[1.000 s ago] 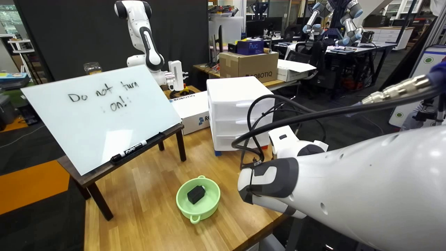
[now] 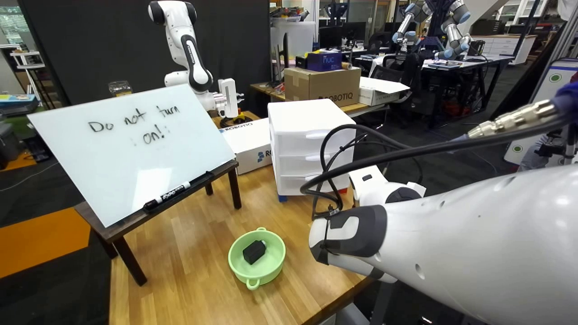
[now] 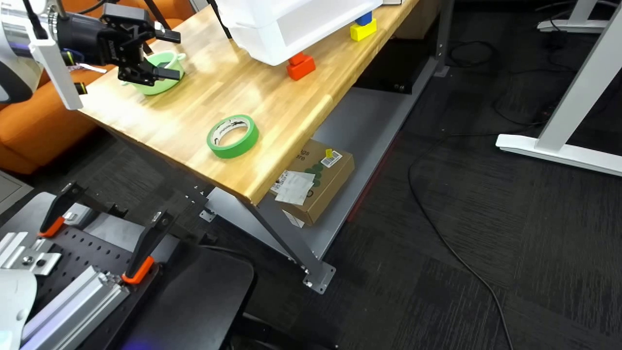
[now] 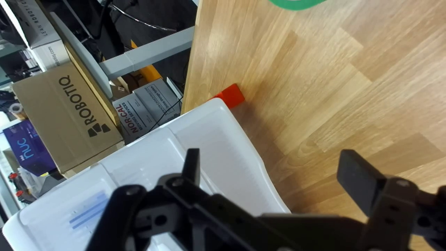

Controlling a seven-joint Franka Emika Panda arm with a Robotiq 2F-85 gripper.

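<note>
My gripper stands open, its two dark fingers far apart with nothing between them. In the wrist view it points toward the table [image 4: 317, 83], and the white drawer unit [image 4: 230, 142] fills the lower left behind one finger. Exterior view 2 has the gripper [image 3: 173, 55] at the upper left, in front of the green bowl [image 3: 166, 86] in that line of sight. From exterior view 1, the pale green bowl [image 2: 276, 265] holds a black block [image 2: 253, 252]; the arm there hides the gripper. A roll of green tape [image 3: 236, 148] lies flat near the table corner.
A whiteboard [image 2: 141, 141] with a marker [image 2: 168, 194] leans on a dark stand at the left. Red blocks [image 3: 301, 67] and a yellow block [image 3: 364, 30] sit under the drawer unit. The table around the tape is clear.
The arm has shifted very slightly in exterior view 1. The bowl, block, drawer unit and whiteboard stay where they were.
</note>
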